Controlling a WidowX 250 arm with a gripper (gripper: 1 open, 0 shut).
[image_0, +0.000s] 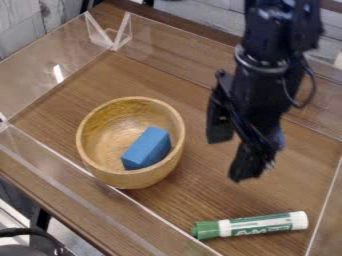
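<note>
My gripper (242, 150) is large in the centre-right of the camera view, its dark fingers open and hanging low over the wooden table. To its left sits a tan round bowl (100, 136) holding a blue block (146, 148). Below the gripper, near the front right, a green and white marker-like tube (249, 226) lies on the table.
The wooden table (94, 60) is clear at the back left and between bowl and tube. Clear low walls edge the table at the left and front. The arm hides much of the back right.
</note>
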